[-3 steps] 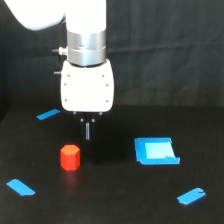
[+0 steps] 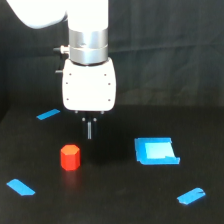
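Observation:
A red block (image 2: 70, 157) with an angular outline sits on the dark table, left of centre. My gripper (image 2: 89, 130) hangs from the white arm, pointing down, above and slightly right of the block. Space shows between it and the block in the image. The fingertips are small and dark, so whether they are open or shut is not clear. No object shows between them.
A pale square patch edged with blue tape (image 2: 158, 150) lies right of centre. Blue tape strips mark the table at back left (image 2: 48, 114), front left (image 2: 20, 187) and front right (image 2: 191, 196). The middle front is clear.
My gripper has shifted very slightly to the right. The red block and the taped patch appear where they were.

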